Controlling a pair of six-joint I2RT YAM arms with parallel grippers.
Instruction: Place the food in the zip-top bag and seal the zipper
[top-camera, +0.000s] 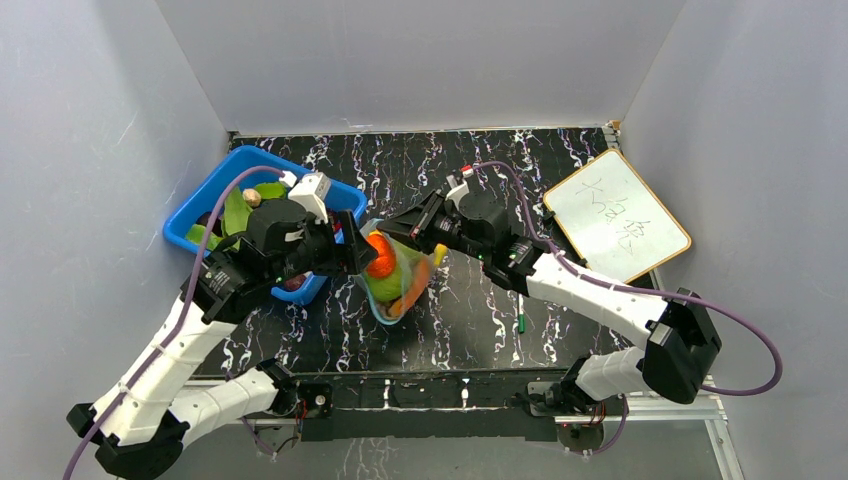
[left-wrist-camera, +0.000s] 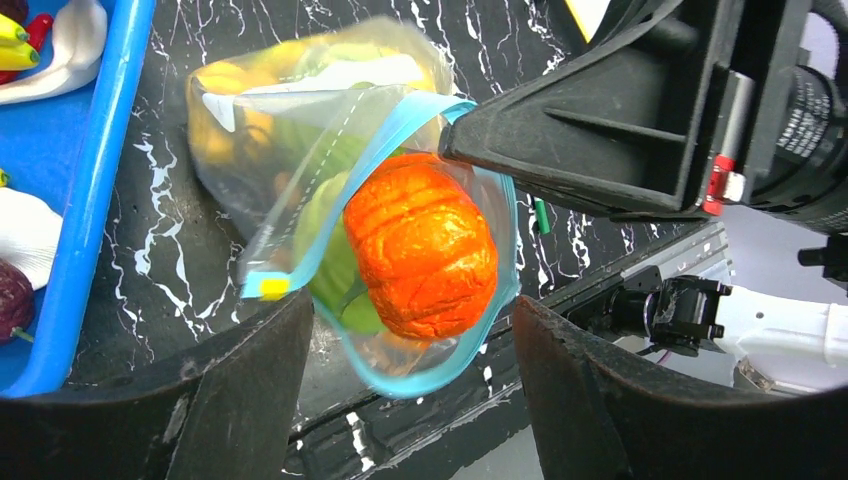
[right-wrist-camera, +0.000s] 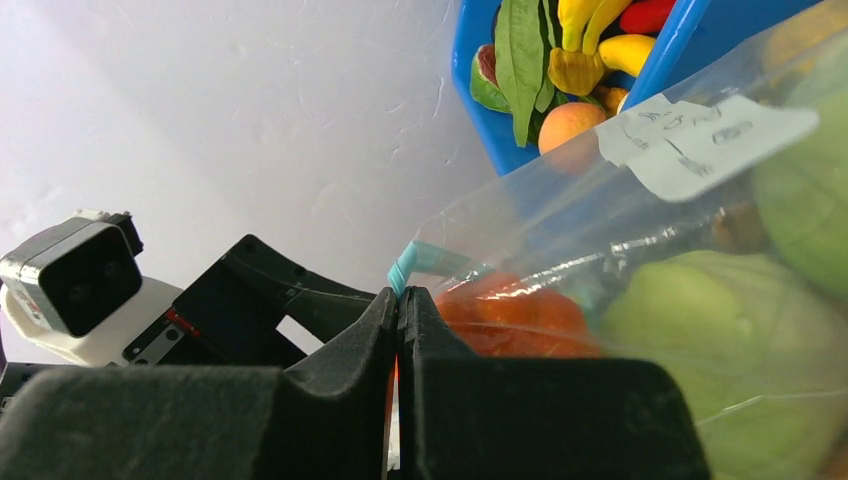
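Note:
The zip top bag (top-camera: 400, 290) hangs over the counter, full of food, its blue-rimmed mouth gaping toward my left gripper. A red-orange item (left-wrist-camera: 420, 245) sits at the mouth, with green and yellow pieces behind. My right gripper is shut on the bag's upper rim, at the blue strip. My left gripper stands part open in front of the mouth, fingers either side of it in its own view, nothing visibly held. The bag's label (right-wrist-camera: 705, 140) faces the right wrist camera.
A blue bin (top-camera: 185, 215) of produce stands at the back left, close beside the bag. A whiteboard (top-camera: 615, 210) lies at the right, with a green marker (top-camera: 521, 322) left of it. The counter's middle back is clear.

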